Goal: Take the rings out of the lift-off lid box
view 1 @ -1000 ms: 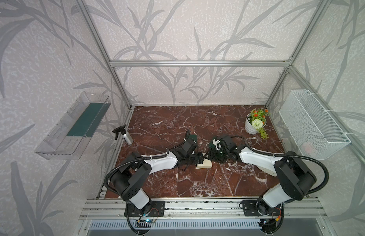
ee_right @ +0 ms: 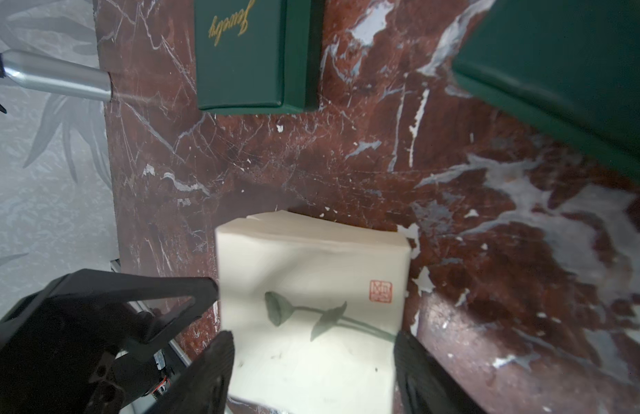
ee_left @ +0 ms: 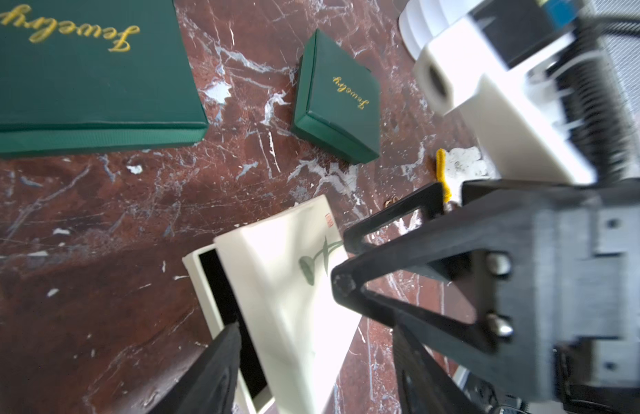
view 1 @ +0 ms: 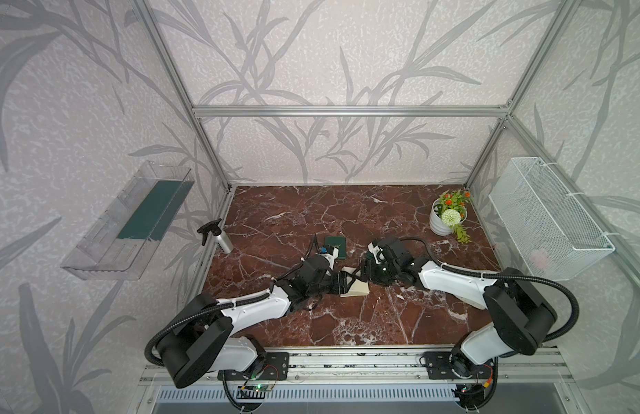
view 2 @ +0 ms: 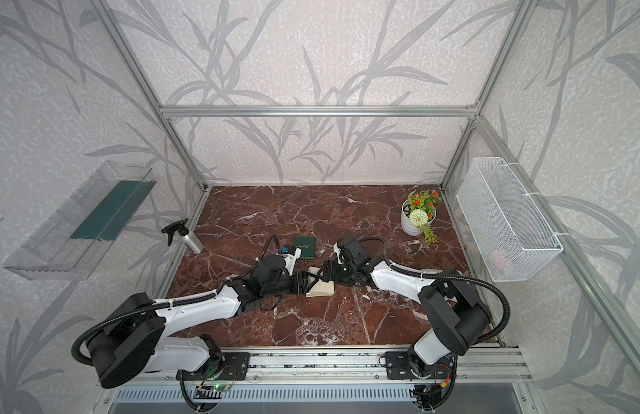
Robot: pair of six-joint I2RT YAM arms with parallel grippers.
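In the left wrist view, the cream box's lid point(ee_left: 292, 296), printed with a green plant, sits askew over its base point(ee_left: 208, 283). A dark gap shows along one side. Left gripper has its fingers apart, box between them, one fingertip near the base's wall. From the right wrist view, the lid point(ee_right: 309, 310) fills the space between the spread fingers of my right gripper; whether they press on its sides I cannot tell. The left gripper's black finger point(ee_right: 185, 296) is close against the lid's edge there. No rings show.
A large green jewelry box point(ee_left: 92, 76) and a small one point(ee_left: 344, 103) lie just beyond. A spray bottle point(view 1: 217, 236) stands at the left edge, a flower pot point(view 1: 447, 217) at the right. The back of the table is bare.
My left arm has shifted to the left and swung lower. The cream box has slid slightly left. My right gripper has moved slightly left.
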